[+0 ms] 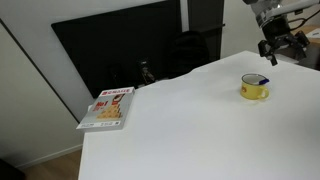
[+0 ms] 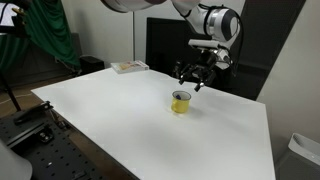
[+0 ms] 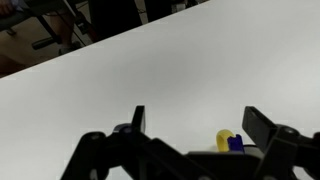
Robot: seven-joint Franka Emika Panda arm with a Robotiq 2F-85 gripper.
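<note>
A yellow mug (image 1: 254, 88) with a dark rim stands upright on the white table, and something dark blue, perhaps a marker (image 1: 264, 81), pokes up at its rim. In exterior view 2 the same mug (image 2: 180, 103) sits near the middle of the table. My gripper (image 2: 192, 85) hangs above and behind it, apart from it. The wrist view shows the two black fingers spread wide with nothing between them; the mug's yellow part (image 3: 224, 140) and the blue tip (image 3: 236, 143) show at the lower right, partly covered by the gripper.
A box with a printed cover (image 1: 107, 109) lies at the table's far end. Most of the white table (image 1: 180, 130) is bare. A grey bin (image 2: 299, 155) stands off the table's edge, and a dark panel (image 1: 115, 40) rises behind the table.
</note>
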